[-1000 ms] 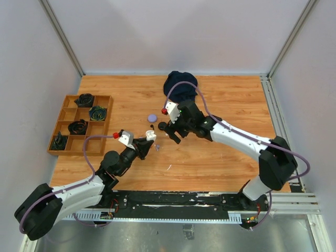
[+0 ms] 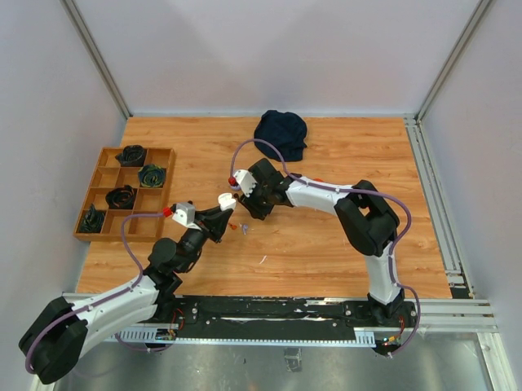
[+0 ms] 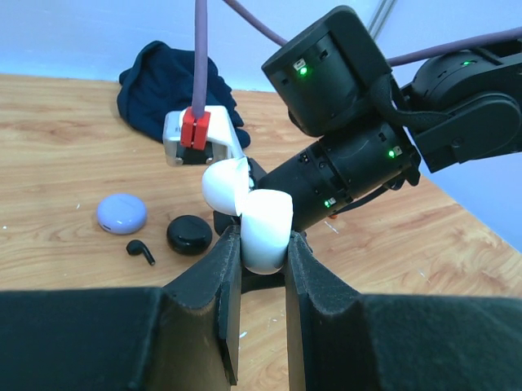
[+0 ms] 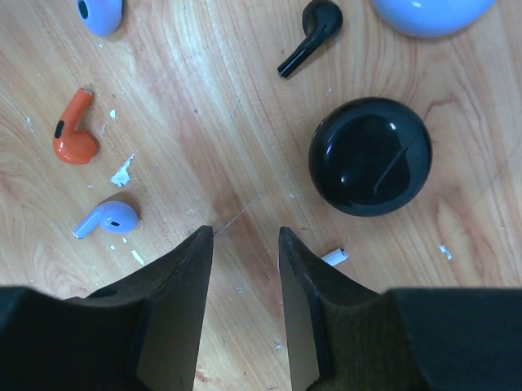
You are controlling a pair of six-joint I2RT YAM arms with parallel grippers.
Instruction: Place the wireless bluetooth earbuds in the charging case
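Observation:
The white charging case (image 3: 267, 232), its lid raised, sits upright between the fingers of my left gripper, which is shut on it. In the top view this case (image 2: 227, 200) is held left of my right gripper. Over the wooden table, fingers pointing down, my right gripper is part open with nothing visibly gripped. A white earbud (image 4: 335, 257) lies by its right finger, which hides most of it. Also loose on the table are a black earbud (image 4: 314, 34), an orange earbud (image 4: 74, 130), a blue earbud (image 4: 111, 218) and another blue earbud (image 4: 102, 12).
A round black case (image 4: 371, 156) and a blue case (image 4: 432, 10) rest close to the earbuds. The wooden organizer (image 2: 103, 181) with dark coils stands at the left, and a dark cloth (image 2: 281, 135) lies at the back. The table's right side is mostly clear.
My right arm has swung left, bringing its gripper over the small objects beside the case. My left gripper has shifted slightly left, still carrying the white case.

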